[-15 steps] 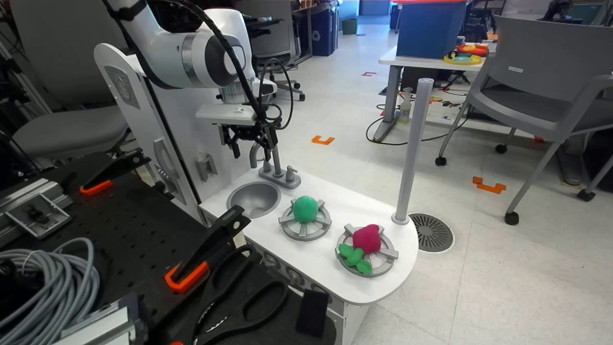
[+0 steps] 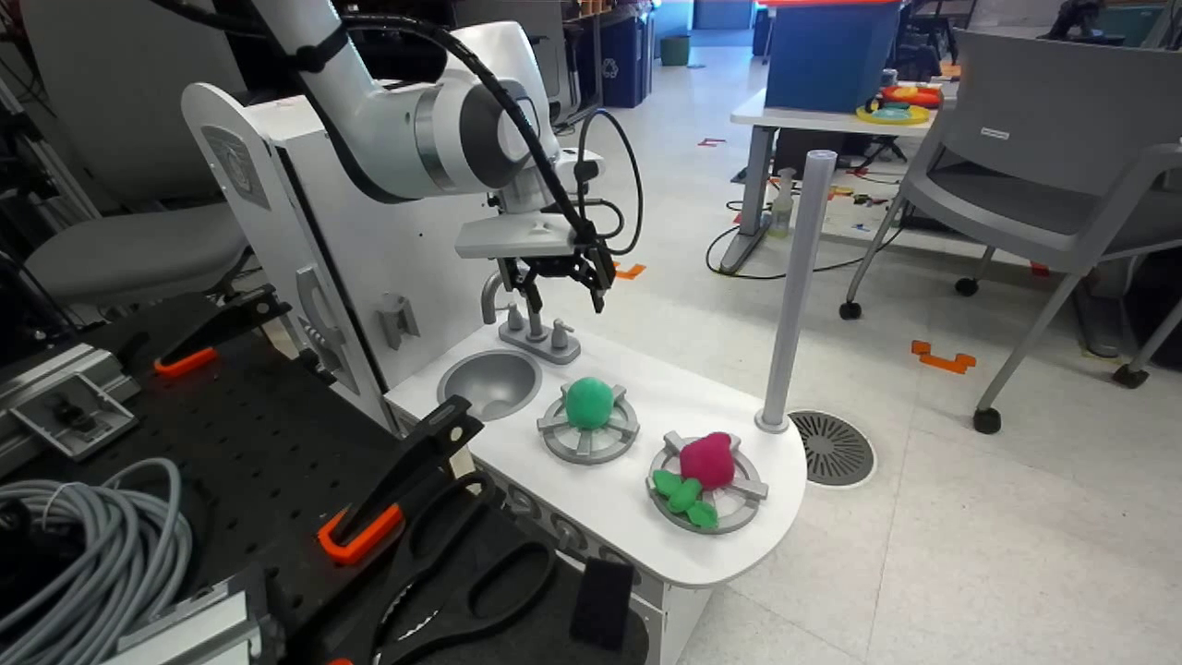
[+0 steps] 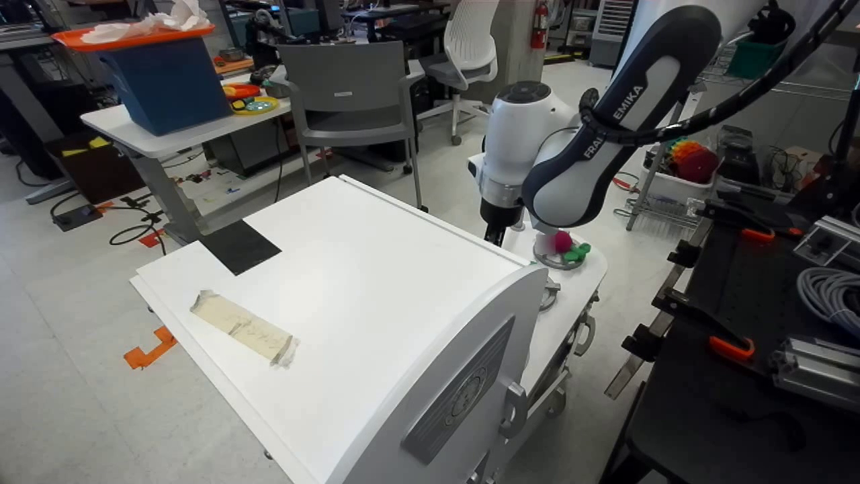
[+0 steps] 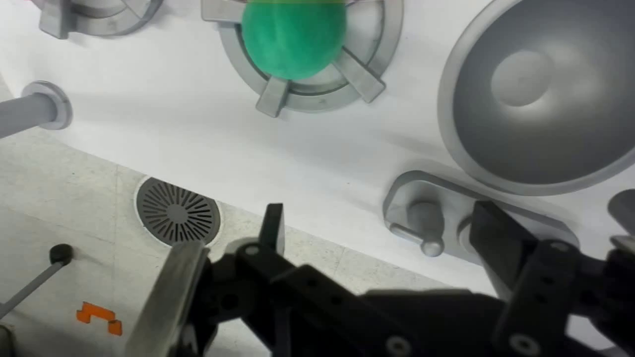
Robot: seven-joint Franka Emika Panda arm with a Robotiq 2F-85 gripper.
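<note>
My gripper (image 2: 567, 297) hangs in the air above the faucet at the back of the white toy counter. Its fingers stand wide apart in the wrist view, with nothing held between them. A green ball (image 2: 589, 404) rests on the burner ring nearer the sink; part of that ball (image 4: 294, 41) shows at the top of the wrist view. On the outer burner lies a magenta toy with green leaves (image 2: 706, 461), also visible in exterior view 2 as a magenta toy (image 3: 562, 242). The grey sink basin (image 4: 518, 134) looks empty.
Behind the sink stands a grey faucet base with handles (image 4: 425, 223). An upright grey post (image 2: 795, 299) rises from the counter's outer corner. The tall white cabinet (image 2: 366, 244) borders the sink side. A black table (image 2: 277, 432) carries clamps, scissors and cable.
In exterior view 1 my arm and gripper have moved right and slightly lower, away from the cabinet. The ball and the magenta toy have stayed in place.
</note>
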